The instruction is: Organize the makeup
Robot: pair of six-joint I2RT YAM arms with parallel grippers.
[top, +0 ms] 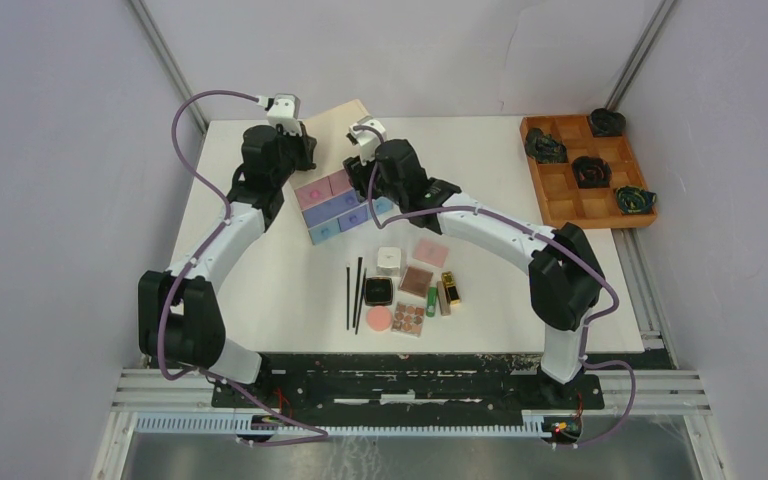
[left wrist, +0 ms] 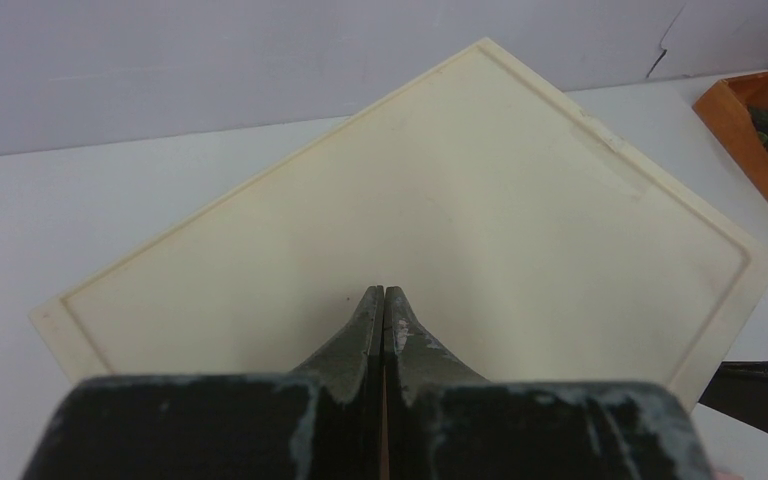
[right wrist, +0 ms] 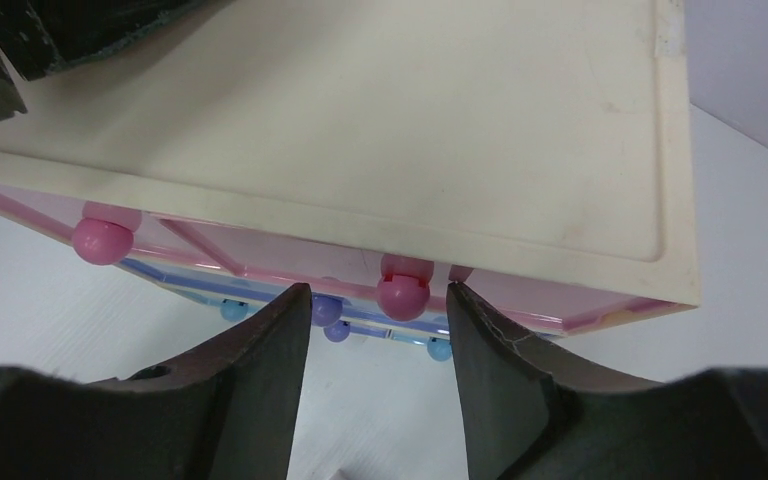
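Note:
A cream drawer organizer [top: 332, 135] with pink, purple and blue drawers stands at the back center, angled. My left gripper is shut over its top lid [left wrist: 440, 190], fingertips together; whether anything is between them is hard to see. My right gripper is at the front of the top pink row, fingers apart on either side of a pink knob [right wrist: 402, 298]. The makeup lies in front: black brushes [top: 358, 295], a black square case [top: 378, 291], a white box [top: 388, 261], palettes [top: 407, 318], a pink round compact [top: 378, 318] and several tubes [top: 443, 298].
A wooden compartment tray [top: 588, 205] with dark green bundles stands at the back right. The table [top: 500, 170] is clear left of the makeup and between organizer and tray.

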